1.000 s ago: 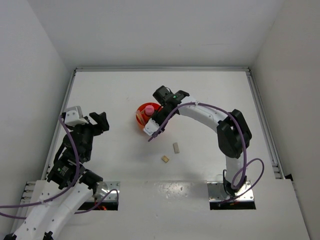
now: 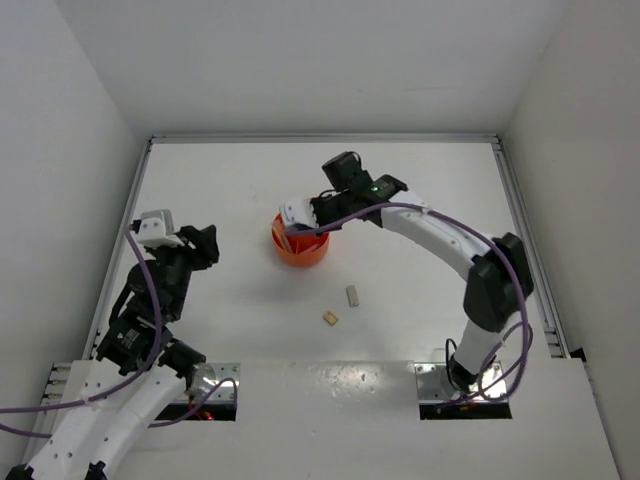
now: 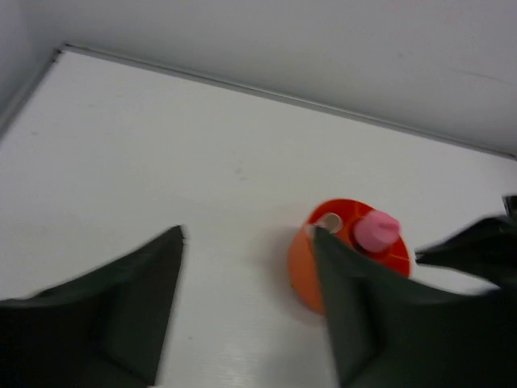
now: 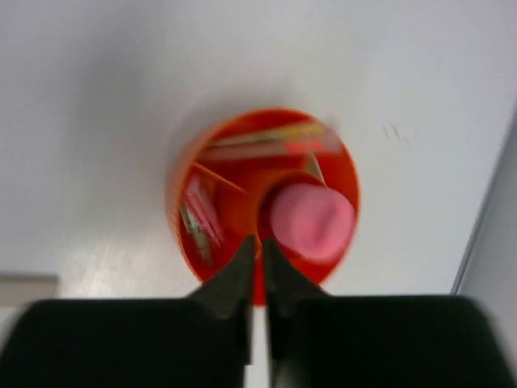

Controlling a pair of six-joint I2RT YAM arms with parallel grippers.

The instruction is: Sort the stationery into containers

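A round orange container [image 2: 298,256] with inner compartments stands mid-table. Inside it, a pink rounded object [image 4: 313,220] fills one compartment, and several thin sticks and small pieces lie in the others. On bare table in front are a tan block [image 2: 330,318] and a grey block [image 2: 352,296]. Over the container hangs my right gripper; its fingers are close together with a narrow gap, and nothing shows between them. To the container's left, my left gripper is open and empty, its fingers wide apart.
A metal rail [image 2: 320,137] runs along the back edge, with walls beyond. Purple cables [image 2: 440,215] hang along both arms. The table is clear behind the container and to its right.
My right arm has swung back and right, its gripper now above the container and covering the pink object from the top view. The left arm has shifted slightly right. Both blocks are unmoved.
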